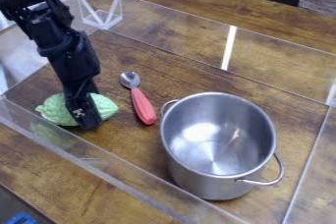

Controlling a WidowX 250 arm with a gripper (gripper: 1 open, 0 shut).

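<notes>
My black gripper (86, 110) is low at the left of the camera view, its fingertips down on a pale green, leafy-looking object (55, 110) that lies on the wooden table. The fingers overlap the green object, and whether they are closed on it cannot be made out. Just right of it a spoon with a red handle (141, 108) lies on the table. A steel pot (218, 169) with two side handles stands at the lower right, empty inside.
Clear panels form low walls around the work area (250, 88), with a white strip (230, 47) at the back. The table behind the spoon and pot is bare. A small blue item (16, 218) sits at the bottom-left corner.
</notes>
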